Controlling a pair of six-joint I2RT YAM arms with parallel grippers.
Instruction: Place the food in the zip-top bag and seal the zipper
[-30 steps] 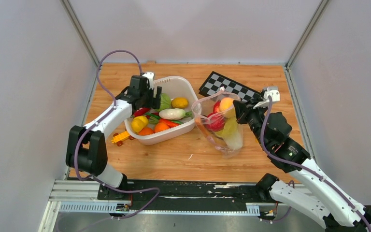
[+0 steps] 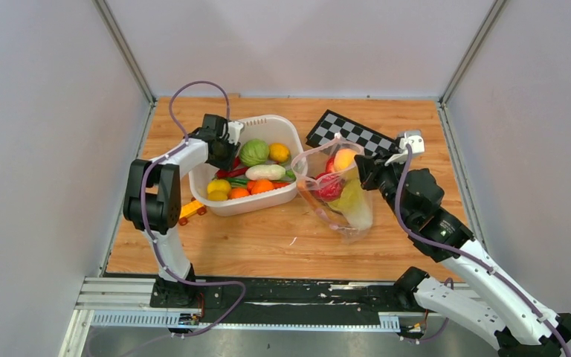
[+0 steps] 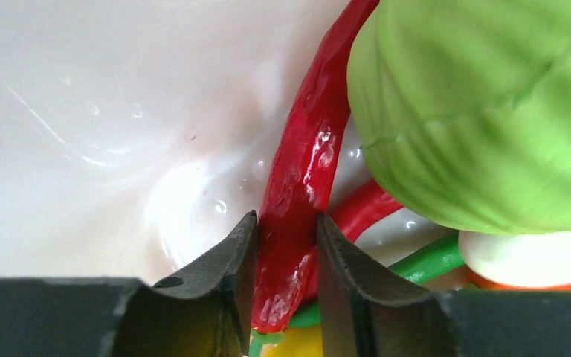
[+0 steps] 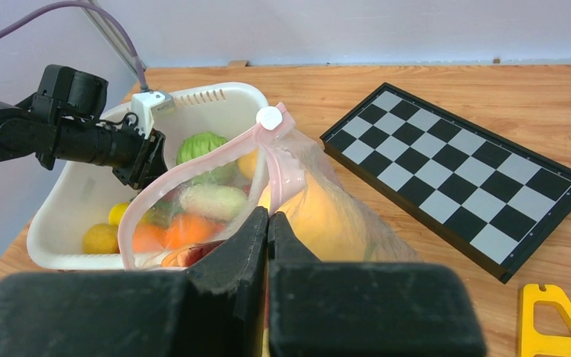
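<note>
In the left wrist view, a glossy red chili pepper (image 3: 297, 167) lies between the fingers of my left gripper. A fingertip stands close against each side of it; whether they press on it is unclear. That gripper reaches down into the white basket (image 2: 247, 206), beside the green cabbage (image 2: 253, 152). My right gripper is shut on the rim of the clear zip top bag (image 4: 372, 234), close to its pink zipper strip and white slider (image 4: 269, 117). The bag's mouth gapes toward the basket. Inside it show an orange-yellow fruit (image 2: 345, 158), red food (image 2: 329, 186) and something yellow-green.
More food fills the basket, including a white radish (image 2: 265, 172), oranges (image 2: 262, 186) and lemons. A checkered board (image 2: 351, 132) lies behind the bag. A yellow toy (image 2: 192, 209) sits at the basket's left. Bare table stretches along the front.
My left gripper has gone lower into the basket and its fingers have drawn closer together. Some food in the basket has shifted, the yellow pieces among it. The right arm and bag look almost still.
</note>
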